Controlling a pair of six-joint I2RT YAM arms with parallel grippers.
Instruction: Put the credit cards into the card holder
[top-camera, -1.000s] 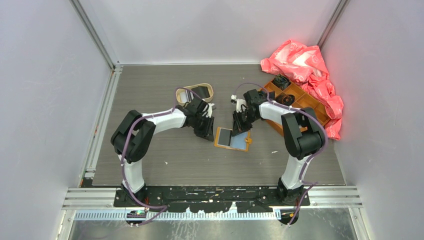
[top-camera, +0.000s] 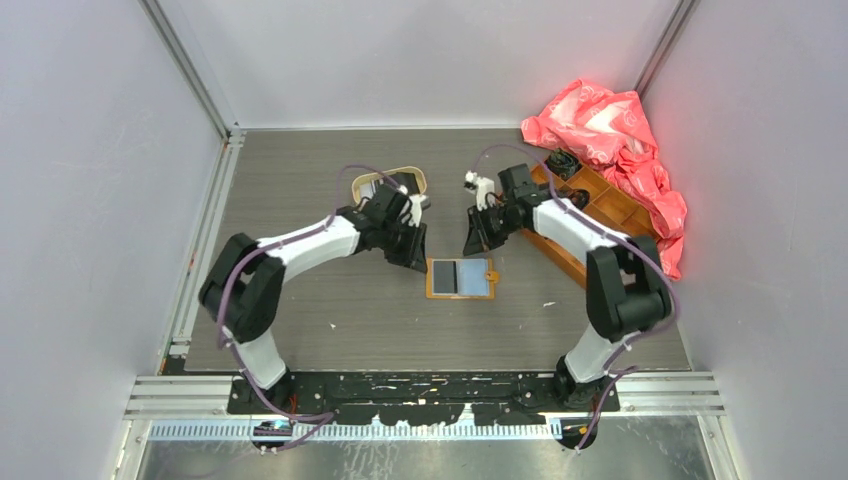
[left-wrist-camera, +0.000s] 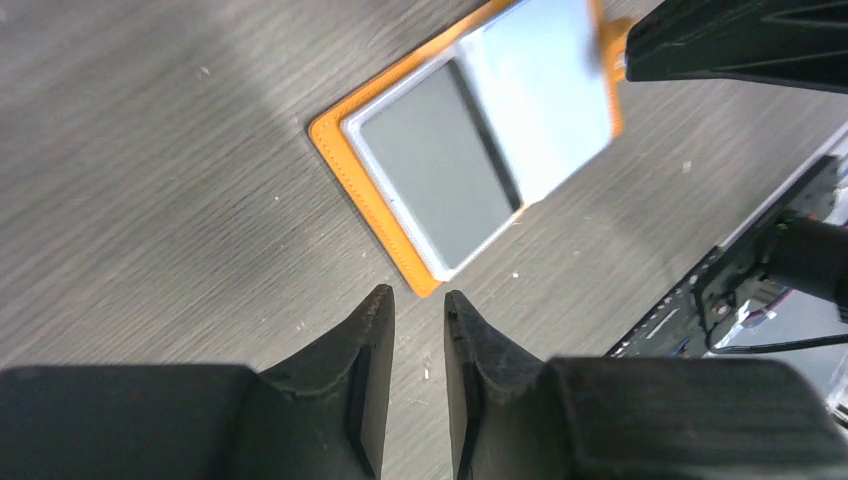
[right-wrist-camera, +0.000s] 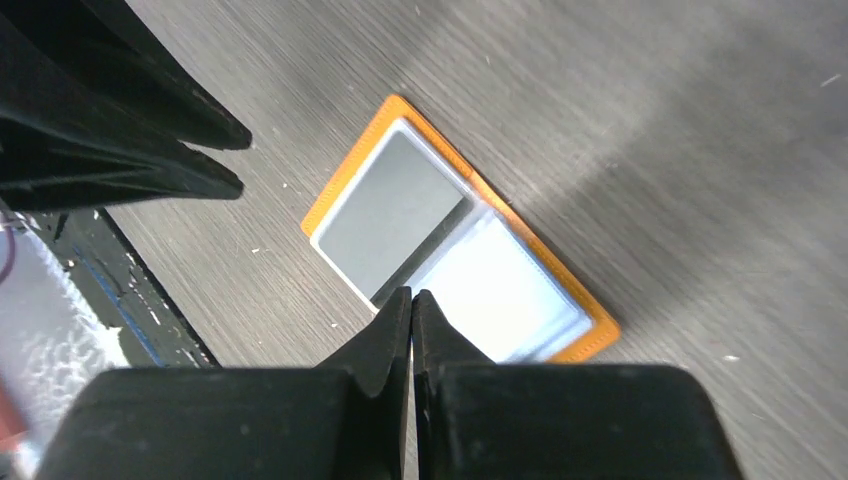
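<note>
An orange-edged card holder (top-camera: 460, 296) lies opened flat on the table between both arms, its clear sleeves facing up. In the left wrist view its grey panel (left-wrist-camera: 435, 160) and pale sleeve (left-wrist-camera: 545, 95) show, with a dark fold between. My left gripper stands part open just off the holder's left end, nothing between its fingers. Shut and empty, my right gripper hangs over the holder's pale side. At the back, a tan basket (top-camera: 423, 184) holds card-like pieces, pale and dark; the left arm hides part of it.
An orange wooden tray (top-camera: 620, 204) with compartments and dark items stands behind the right arm. Crumpled red plastic (top-camera: 600, 120) drapes over its far side. Open tabletop surrounds the holder in front and to the left.
The card holder has turned slightly and now lies squarer to the table. My right gripper has drawn back and away from it. My left arm has pulled back a little.
</note>
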